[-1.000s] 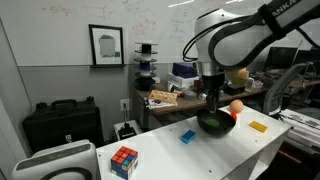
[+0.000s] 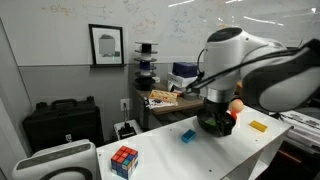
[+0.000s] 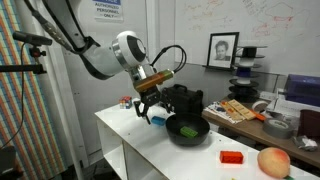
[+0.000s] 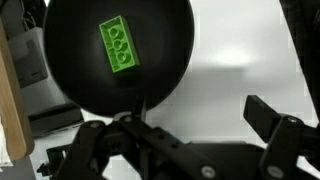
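A green brick (image 4: 119,44) lies inside a black bowl (image 4: 172,76) in the wrist view. My gripper is open, its fingers spread wide over bare white tabletop at the bowl's edge, with nothing between them. In the second exterior view, the gripper (image 3: 153,112) hangs above the table to the left of the bowl (image 3: 178,137), near a blue brick (image 3: 158,121). The first exterior view has the blue brick (image 2: 188,136) on the table, while my arm covers much of the bowl.
Round about are a Rubik's cube (image 2: 124,161), a yellow block (image 2: 259,126), a red block (image 3: 231,157) and a peach-coloured ball (image 3: 274,162). A whiteboard, a framed picture and a stack of black discs line the back. White tabletop is clear in front of the bowl.
The bricks have stayed in place.
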